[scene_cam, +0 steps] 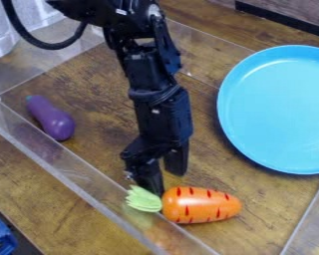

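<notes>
My black gripper is low over the wooden board, fingers apart and pointing down, just behind a toy carrot that lies on its side with its pale green top to the left. One finger touches or nearly touches the carrot where the leaves meet the orange body; nothing shows held between the fingers. A purple eggplant lies at the left.
A blue plate fills the right side. A clear plastic wall runs diagonally along the lower left, close to the carrot. Bare board lies between eggplant and arm.
</notes>
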